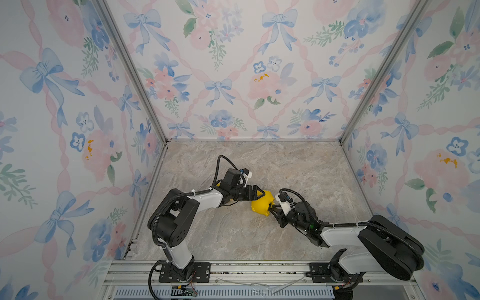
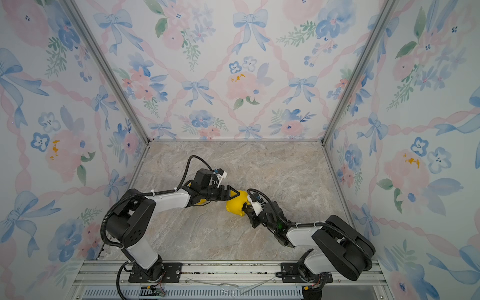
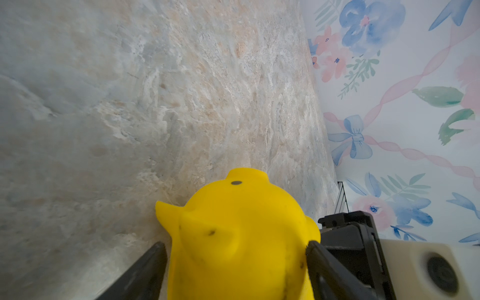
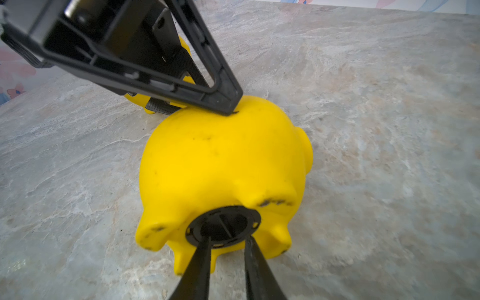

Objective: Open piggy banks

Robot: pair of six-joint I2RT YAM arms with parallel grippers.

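Note:
A yellow piggy bank (image 4: 225, 150) is tilted so its underside faces my right gripper. In the left wrist view my left gripper is shut on the piggy bank, one finger on each side of the body. Its round black plug (image 4: 223, 226), crossed by a raised bar, sits in the underside between the stubby feet. Just in front of the plug's lower rim stands my right gripper; its two narrow fingers are parted, with nothing clearly held between them. Whether the tips touch the plug cannot be made out.
Another yellow object (image 2: 201, 201) lies behind the left gripper, mostly hidden by that arm. Bare grey marbled floor (image 1: 300, 165) stretches toward the back and right. Patterned walls close in the sides and back.

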